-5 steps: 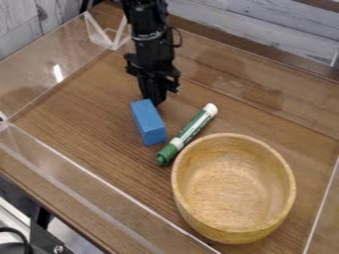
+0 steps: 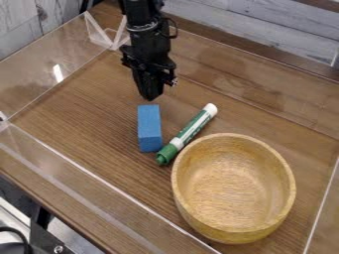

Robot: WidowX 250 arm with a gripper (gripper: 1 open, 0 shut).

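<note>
My black gripper [image 2: 150, 89] hangs at the upper middle of the camera view, just above and behind a blue block [image 2: 150, 129], apart from it; it looks shut, with nothing visible between its fingers. The blue block lies upright in the view on the wooden table [image 2: 79, 129]. A green and white tube [image 2: 188, 135] lies diagonally to the block's right.
A large yellow bowl [image 2: 232, 187] fills the lower right. The table's left half and back right are clear. Clear panels border the table at the left.
My gripper has moved up and back, away from the blue block. The block has straightened and shifted slightly.
</note>
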